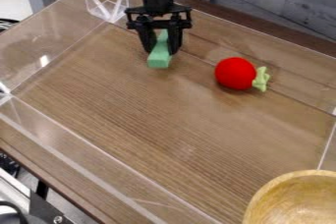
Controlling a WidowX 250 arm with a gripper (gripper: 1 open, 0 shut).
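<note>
My black gripper (157, 24) is at the top centre of the wooden table, shut on a green object (159, 51) that hangs from it or rests on the wood; which of these I cannot tell. The object's upper end is hidden by the fingers.
A red round object with green leaves (235, 73) lies to the right. A tan bowl (296, 206) is at the bottom right corner. A clear plastic item (105, 3) stands at the top left. The middle and front of the table (144, 140) are otherwise clear.
</note>
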